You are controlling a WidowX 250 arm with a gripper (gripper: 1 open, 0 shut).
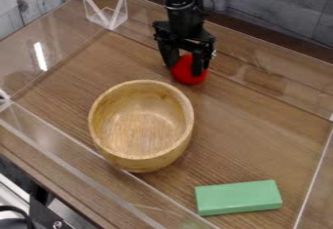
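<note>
My gripper [186,44] is low over a red round object [189,72] near the top middle of the table, its black fingers around the object's upper part. The dark body of the gripper hides much of the space behind the red object. The fingers look apart; whether they touch it I cannot tell.
A large tan bowl [140,124] sits lower left of the red object. A green block [237,196] lies at the front right. A clear plastic item [111,9] is at the top left. The right side of the table is open.
</note>
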